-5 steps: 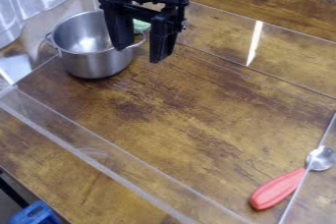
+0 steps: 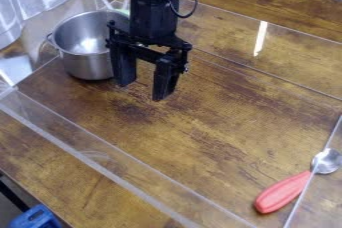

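Note:
The black gripper (image 2: 144, 75) hangs over the wooden table, just right of a steel pot (image 2: 80, 50) at the back left. Its two fingers are spread apart, with nothing visible between them. Part of the pot is hidden behind the arm. A ladle or spoon with a red handle (image 2: 283, 191) and a metal head lies at the front right.
The bare wooden table (image 2: 187, 142) is otherwise clear in the middle and front. A blue object (image 2: 38, 218) sits at the bottom left corner. Light-coloured wall and clutter stand behind the pot.
The arm and gripper have moved downward toward the table. The pot and the red-handled utensil look unmoved.

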